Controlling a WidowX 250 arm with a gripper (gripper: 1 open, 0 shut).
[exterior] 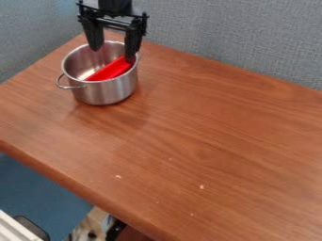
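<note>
A stainless steel pot (101, 89) with side handles stands at the back left of the wooden table. Inside it lies a long red object (111, 71), partly hidden by the pot's wall. My black gripper (113, 43) hangs open over the pot, its two fingers spread wide near the rim, with nothing held between them.
The table is clear to the right and in front of the pot. Grey padded walls (251, 38) border the back and left. Below the near left edge are a blue floor and some equipment (19, 229).
</note>
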